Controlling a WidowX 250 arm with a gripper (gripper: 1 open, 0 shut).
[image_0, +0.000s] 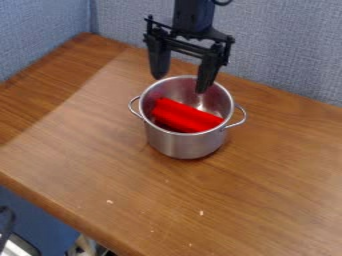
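A steel pot (187, 143) with two side handles stands on the wooden table. Inside it lies a red cylinder (185, 116), tilted along the pot's interior. My black gripper (181, 78) hangs over the pot's back part, open, its two fingers apart with nothing held between them. The right fingertip is just above the pot's rear interior, the left one above the back-left rim.
The wooden table (94, 170) is clear around the pot. Blue-grey padded walls (287, 50) bound it at the back and left. A blue area shows past the front-left edge.
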